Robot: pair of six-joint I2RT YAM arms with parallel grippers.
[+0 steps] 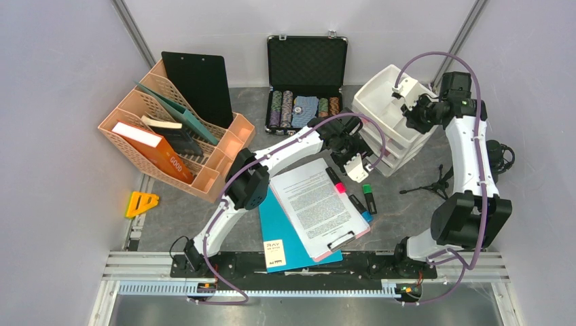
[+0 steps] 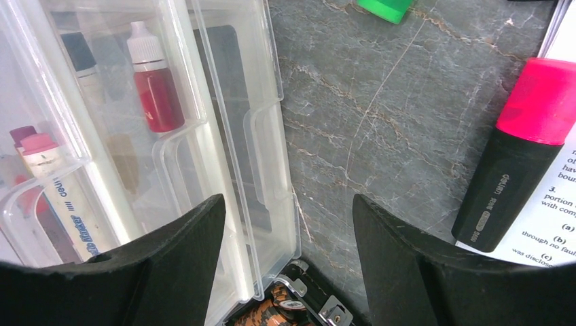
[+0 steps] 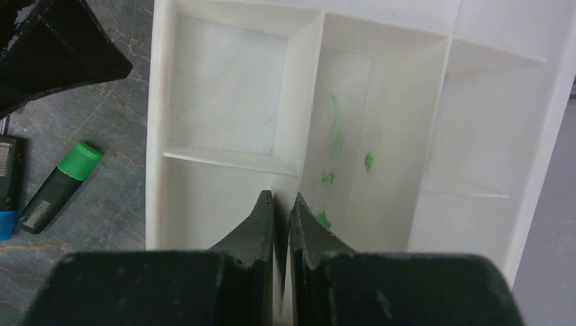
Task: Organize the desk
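In the right wrist view my right gripper is shut on a divider (image 3: 309,102) in the top tray of the white drawer unit (image 1: 384,102). My left gripper stands open at that unit's side, with nothing held between its fingers. One finger (image 2: 180,251) is over the clear drawers, the other above the desk. Small bottles, including a red one (image 2: 157,95), show inside the drawers. Three highlighters lie nearby: a pink-capped one (image 2: 516,153) on the paper, a green-capped one (image 3: 61,187) on the desk and a blue-capped one (image 1: 360,207) by the paper's edge.
A clipboard with paper (image 1: 319,204) lies on a blue folder (image 1: 278,231). Behind the left arm sits an open chip case (image 1: 307,61). An orange organizer (image 1: 224,156) holding books and a black clipboard (image 1: 198,85) is at left. A small tripod (image 1: 435,185) lies at right.
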